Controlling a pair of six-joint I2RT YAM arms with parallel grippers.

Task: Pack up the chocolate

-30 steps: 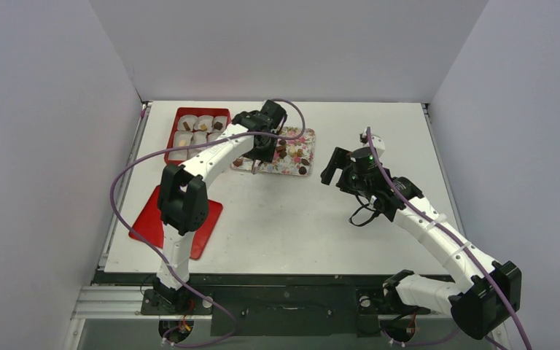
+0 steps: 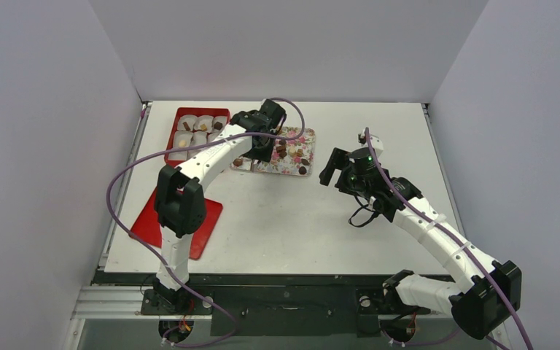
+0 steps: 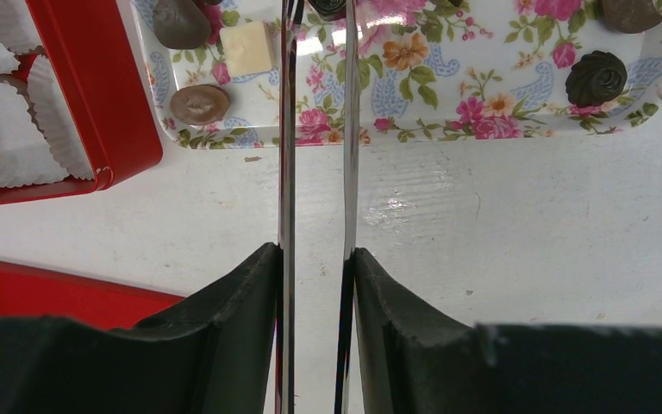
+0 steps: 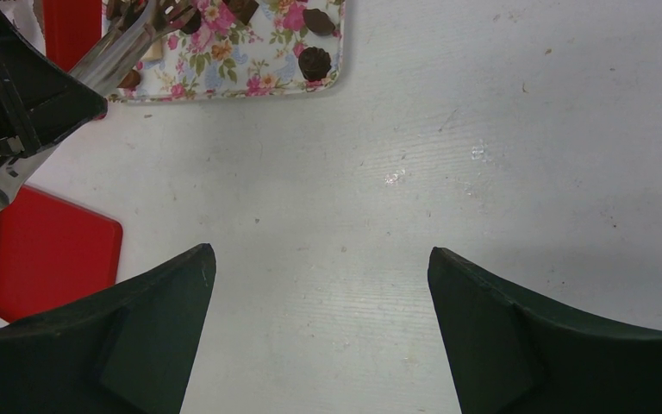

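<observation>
My left gripper is shut on metal tongs (image 3: 286,181), whose two arms run up over the flowered tray (image 3: 414,108). A round dark chocolate (image 3: 327,9) lies between the tong arms at the top edge of the left wrist view; whether the tips touch it I cannot tell. In the right wrist view the tong tips (image 4: 172,12) hang over the tray's left part. Left of the tray, the red box (image 3: 114,86) holds white paper cups, some with chocolates. My right gripper stands open and empty over the right of the table.
On the tray lie more chocolates, among them a white square (image 3: 247,49), a brown oval (image 3: 199,105) and a dark swirl (image 3: 596,78). A red lid (image 4: 52,250) rests at the front left. The table's middle and right are bare.
The left arm has shifted very slightly, staying over the tray with the tongs. The right gripper has edged slightly left. The tray, box and lid look unmoved.
</observation>
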